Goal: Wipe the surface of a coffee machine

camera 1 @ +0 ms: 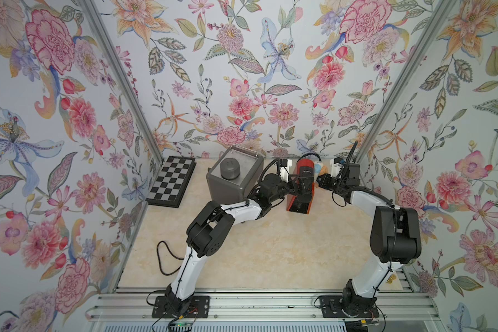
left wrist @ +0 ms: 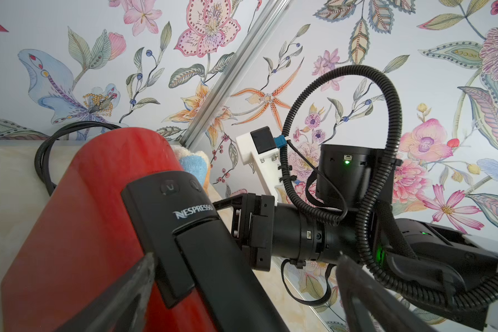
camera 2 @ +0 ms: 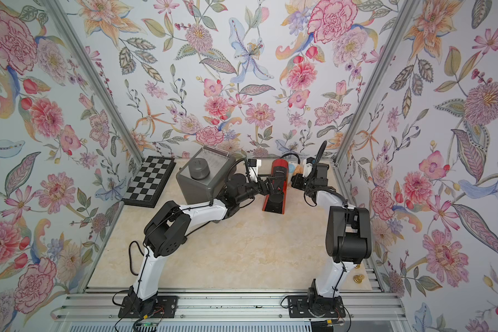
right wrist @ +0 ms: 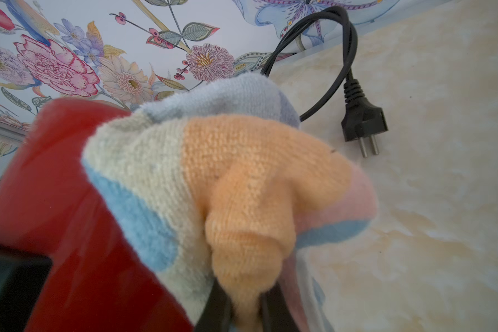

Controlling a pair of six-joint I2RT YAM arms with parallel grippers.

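Observation:
The coffee machine (camera 1: pixel 300 204), red with a black NESPRESSO top (left wrist: pixel 191 218), stands upright at the back right of the table. My left gripper is at the machine, its blurred fingers (left wrist: pixel 348 290) wide apart; part of the black top shows between them, and contact is unclear. On the machine's right side, my right gripper is shut on a multicoloured towel (right wrist: pixel 243 166). In the right wrist view the bunched towel lies over or against the red side (right wrist: pixel 88 232), hiding part of it and most of the fingers.
A grey box (camera 1: pixel 229 188) with a dark round knob stands just left of the machine, close to my left arm. A chessboard (camera 1: pixel 171 181) lies at the far left. The machine's plug (right wrist: pixel 364 121) rests on the table behind. The table's front middle is clear.

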